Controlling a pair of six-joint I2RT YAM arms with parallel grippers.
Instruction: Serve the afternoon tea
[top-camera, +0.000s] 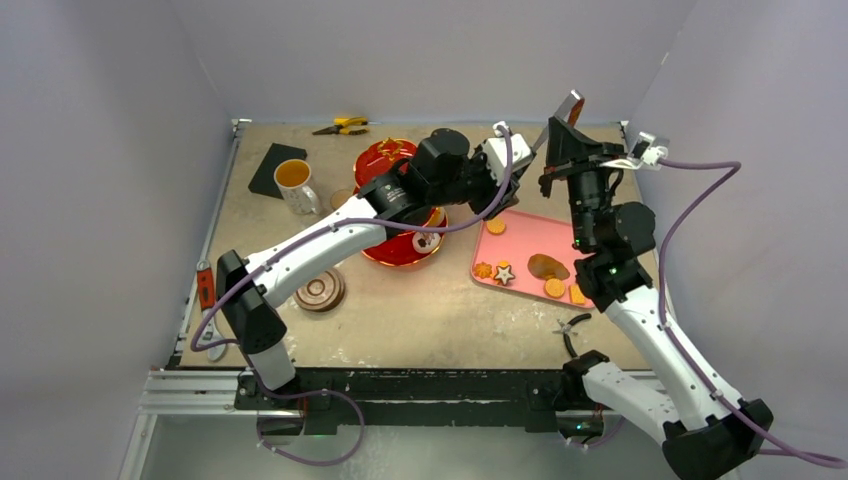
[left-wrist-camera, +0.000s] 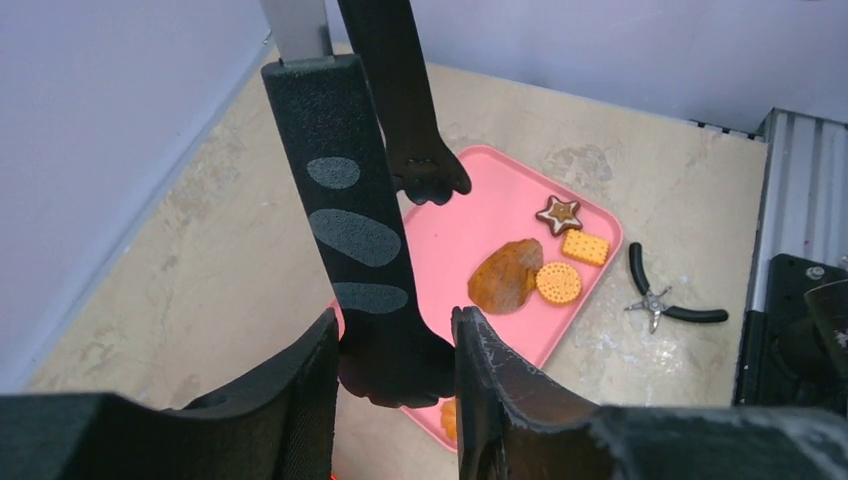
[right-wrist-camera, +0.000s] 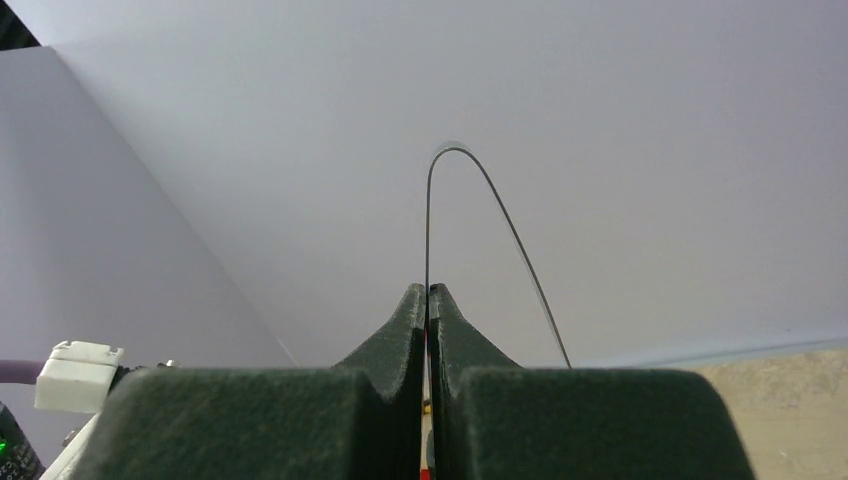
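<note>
Metal tongs (top-camera: 572, 104) with black ends are up above the table's right half. Their thin metal strip (right-wrist-camera: 428, 235) comes out between the fingers of my right gripper, which is shut on it. One black tong end (left-wrist-camera: 370, 240) lies between the parted fingers of my left gripper; whether they press on it I cannot tell. Below is a pink tray (top-camera: 520, 225) with several cookies and a brown piece (top-camera: 547, 267). The red tiered stand (top-camera: 397, 253), largely hidden by the left arm, holds a donut (top-camera: 427, 243).
An orange-lined mug (top-camera: 294, 176) stands at the back left, beside a dark square (top-camera: 270, 170). A round brown lid-like object (top-camera: 320, 290) lies in front of them. Pliers (top-camera: 570, 333) lie near the front edge. The front middle of the table is clear.
</note>
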